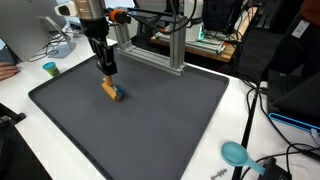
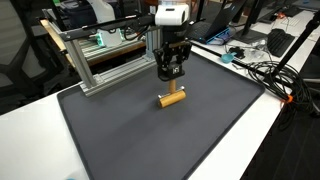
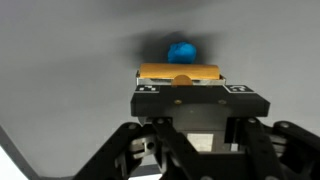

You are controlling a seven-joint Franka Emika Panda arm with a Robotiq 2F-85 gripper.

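An orange wooden piece shaped like a small mallet [image 2: 172,99] has a bar-like head below and a short upright stem. My gripper [image 2: 171,76] points down, shut on the stem, with the head hanging beneath it. In exterior view 1 the mallet [image 1: 112,92] is close above the dark board, left of the middle; whether it touches the board I cannot tell. Looking down in the wrist view, the head [image 3: 180,72] lies across just ahead of the fingers. A blue round piece [image 3: 181,51] shows just beyond it, on the grey surface.
The dark grey board [image 1: 150,130] is mostly bare around the mallet. A metal rack [image 2: 113,76] stands along one side. A green-blue cup [image 1: 51,69] sits off the board's left corner, and a teal round object [image 1: 236,154] lies on the right. Cables [image 2: 270,75] run beyond the board.
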